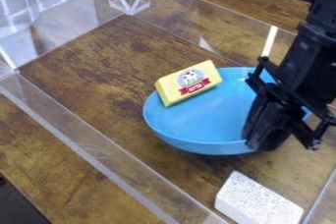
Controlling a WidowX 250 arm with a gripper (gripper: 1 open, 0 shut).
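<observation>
A blue bowl [197,125] sits on the wooden surface, with a yellow packet [188,82] bearing a label resting at its upper left rim. My black gripper [257,132] reaches in from the right and covers the bowl's right side, its tip low at the rim. It looks shut; whether anything is between its fingers is hidden.
Clear plastic walls [73,140] border the wooden work area [85,66]. A white block [257,198] lies in front of the bowl at the lower right. The left part of the area is clear.
</observation>
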